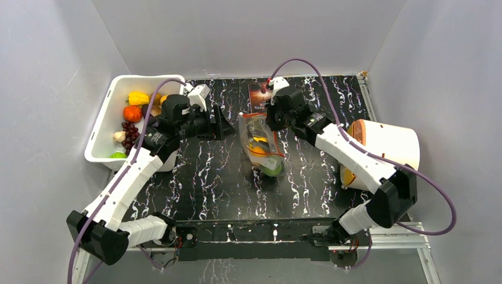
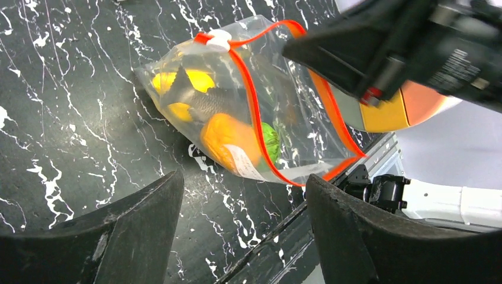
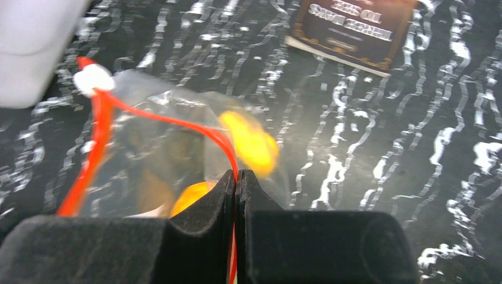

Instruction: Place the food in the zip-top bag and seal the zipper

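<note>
The clear zip top bag (image 1: 250,129) with its red-orange zipper rim stands at the table's middle, mouth gaping. Inside it I see a yellow food (image 2: 198,81), an orange one (image 2: 228,137) and a green one (image 2: 270,142). A white slider (image 2: 220,39) sits at one corner of the zipper. My right gripper is shut on the rim, the red strip running between its fingertips. Left of the bag, my left gripper (image 1: 226,122) stands open and empty; in the left wrist view the rim's lower corner shows close by its right finger (image 2: 325,204).
A white bin (image 1: 102,133) at the left holds several fruits and vegetables. A dark printed booklet (image 1: 258,94) lies behind the bag. At the right lies a large cream container (image 1: 391,142). Bare table shows in front of the bag.
</note>
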